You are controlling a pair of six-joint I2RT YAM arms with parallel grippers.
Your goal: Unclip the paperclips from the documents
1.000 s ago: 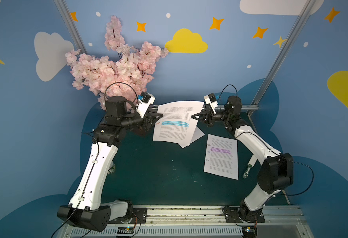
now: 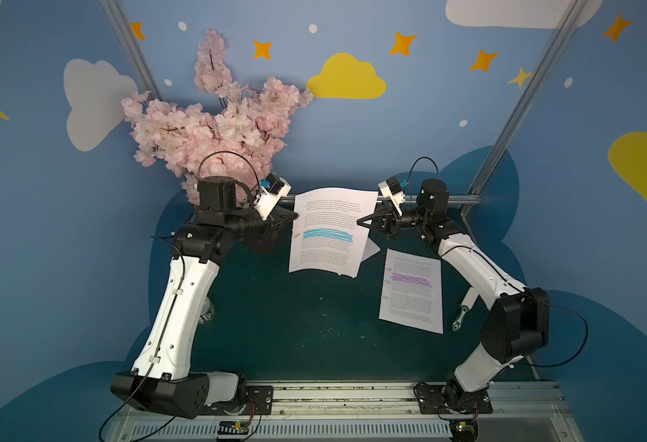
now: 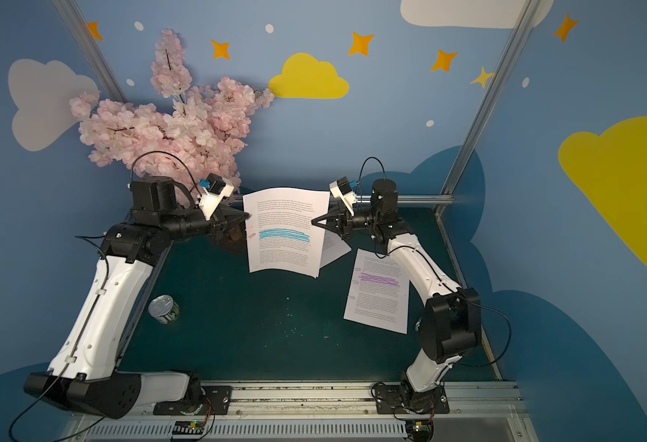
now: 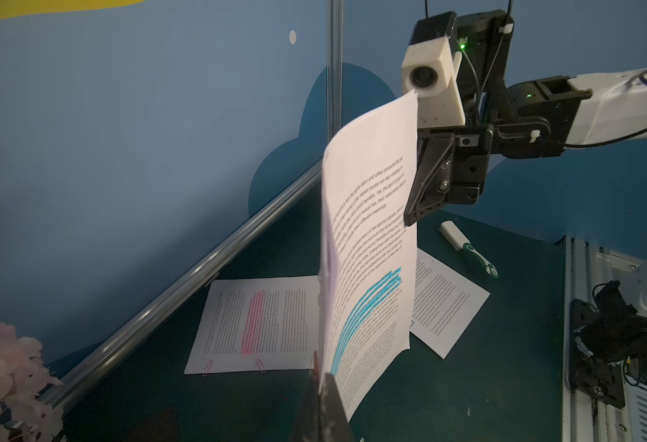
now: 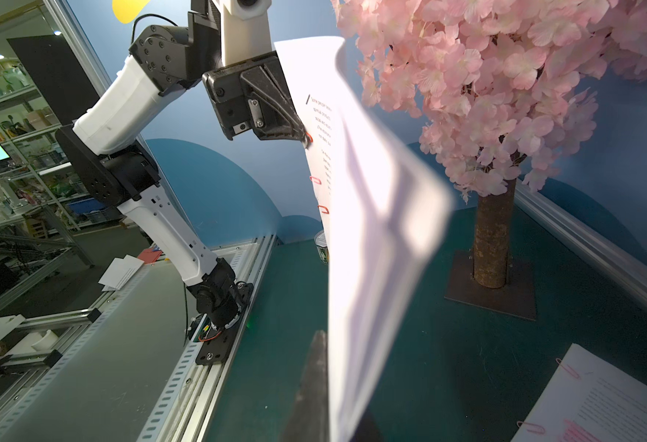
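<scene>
The blue-highlighted document hangs in the air between my arms, bowed. My right gripper is shut on its right edge. At the opposite edge my left gripper is shut; its fingertips meet beside the sheet, a bit of red clip close by them. Two more red paperclips, an upper clip and a lower clip, sit along that left edge. A pink-highlighted document lies on the table with two clips on one edge. The purple-highlighted document lies at the right; its clips look tiny.
The blossom tree stands at the back left, near my left arm. A tin is at the table's left side, and a white-and-green tool lies right of the purple document. Front middle of the table is free.
My left gripper has drawn slightly left, away from the sheet. The hanging document's lower edge has swung down and shows more bow. My right gripper has barely moved.
</scene>
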